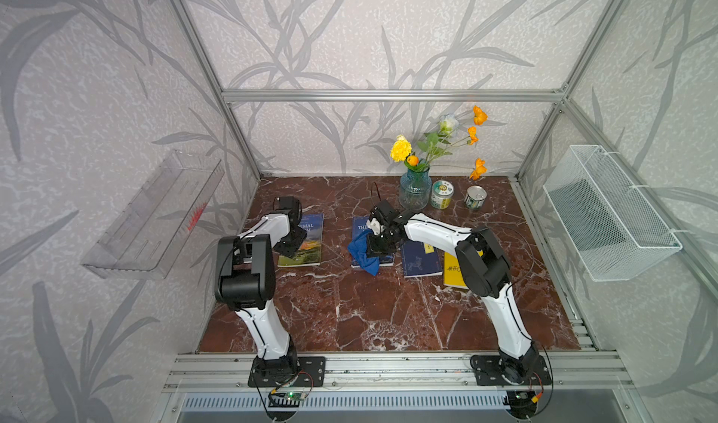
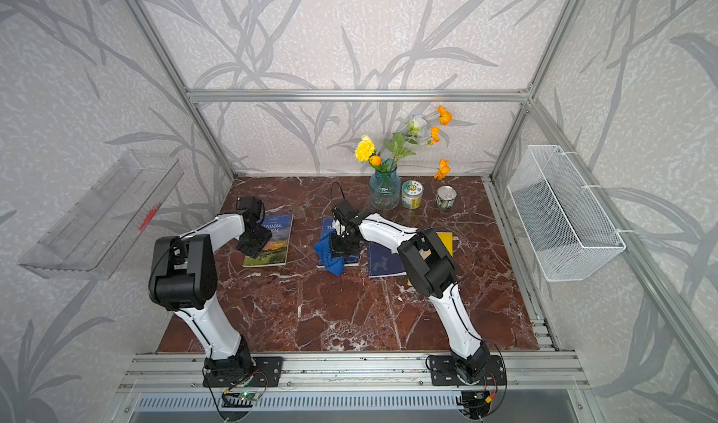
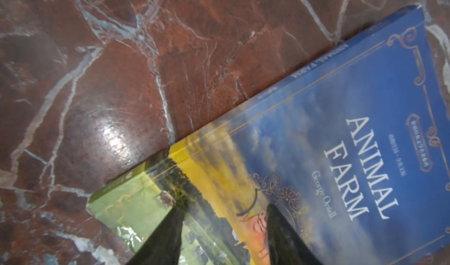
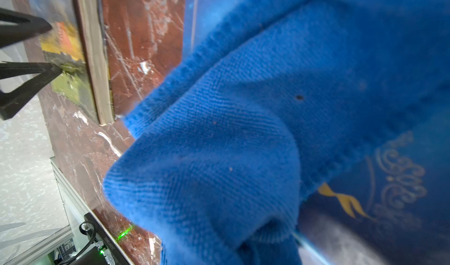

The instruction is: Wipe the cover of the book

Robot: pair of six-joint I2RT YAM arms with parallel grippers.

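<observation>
A blue cloth lies bunched over a dark blue book, hiding much of its cover and hanging past its lower left edge. Shut on the cloth is my right gripper, low over that book; the cloth hides its fingertips in the right wrist view. To the left lies Animal Farm, cover up. Above its lower part hovers my left gripper, partly open, with only the cover seen beyond the empty gap. Its fingers also show at the left of the right wrist view.
Right of the cloth lie a navy book and a yellow book, partly under my right arm. A glass flower vase and two cans stand behind. The front of the table is clear.
</observation>
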